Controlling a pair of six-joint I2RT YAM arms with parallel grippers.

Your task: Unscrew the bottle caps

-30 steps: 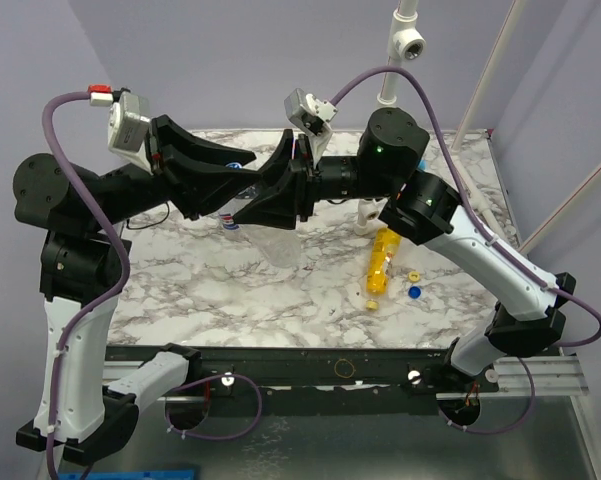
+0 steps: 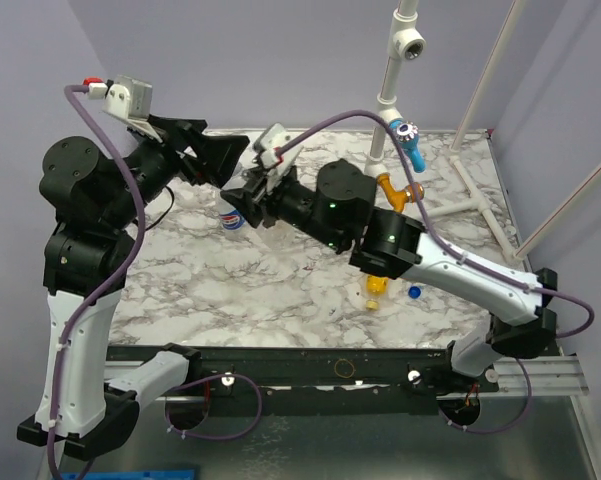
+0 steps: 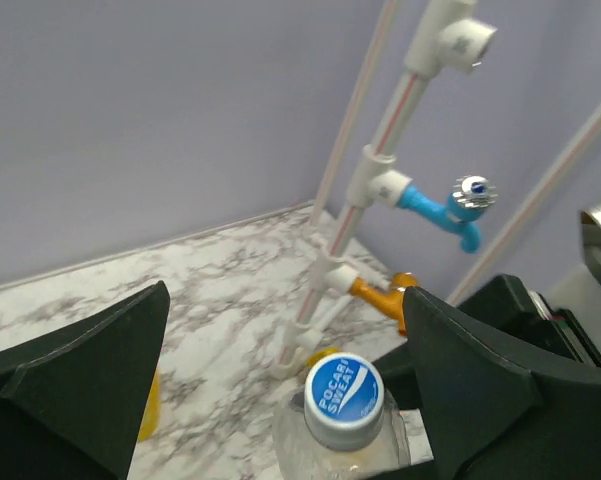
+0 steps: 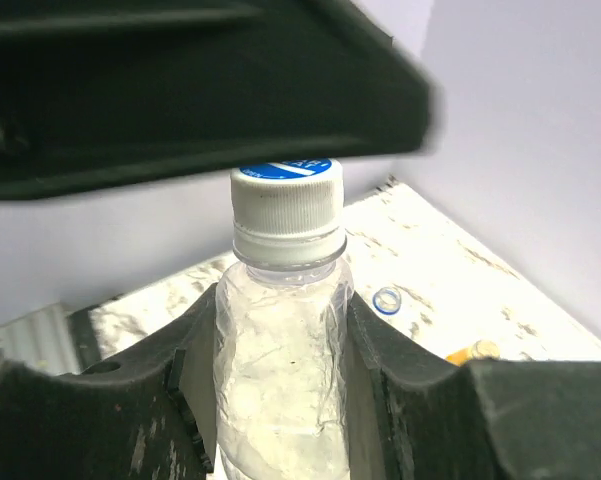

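Observation:
A clear bottle [image 4: 280, 400] with a white, blue-topped cap [image 4: 288, 205] stands upright between the fingers of my right gripper, which press against both its sides below the cap. In the left wrist view the same cap [image 3: 344, 400] shows its lettered blue top. My left gripper is open, its fingers wide apart, with the cap low between them and clear of the left finger [image 3: 90, 380]. A dark left-gripper finger [image 4: 230, 90] crosses close in front of the right wrist camera, above the cap. From the top, the arms mostly hide the bottle.
A Pepsi-marked bottle [image 2: 231, 219] stands on the marble table [image 2: 220, 310] beneath the grippers. An orange bottle [image 2: 377, 284] and a loose blue cap [image 2: 414, 292] lie to the right. White pipes with a blue tap [image 2: 412, 150] rise behind. The table's front left is bare.
The right gripper has swung down and left from its earlier pose, its arm now covering part of the orange bottle. The left gripper has tilted and shifted slightly, staying near the right one.

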